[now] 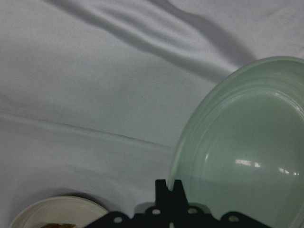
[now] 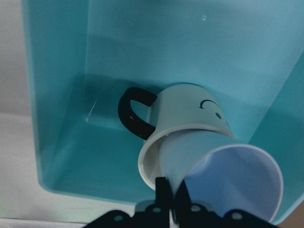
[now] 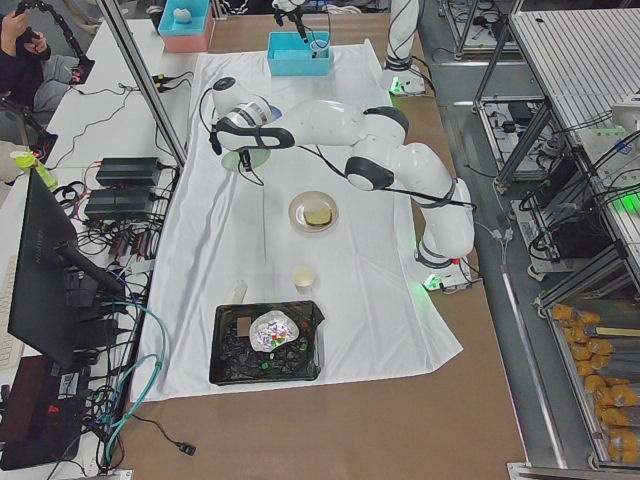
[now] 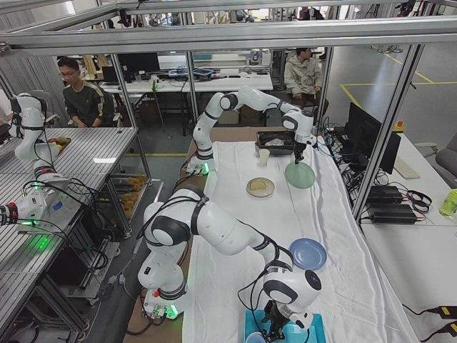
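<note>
My left gripper is shut on the rim of a pale green plate (image 1: 247, 133), beside a beige plate (image 4: 260, 195) holding a yellowish item. My right gripper is shut on the rim of a light blue cup (image 2: 228, 175). This cup lies over a white mug (image 2: 185, 104) with a black handle, inside a blue bin (image 2: 61, 166) at the table's far end in the camera left view.
A blue plate (image 4: 308, 254) lies between the bin and the green plate. A white cup (image 3: 303, 280) and a black tray (image 3: 230, 368) with small items stand at the other end. The white cloth between is mostly clear.
</note>
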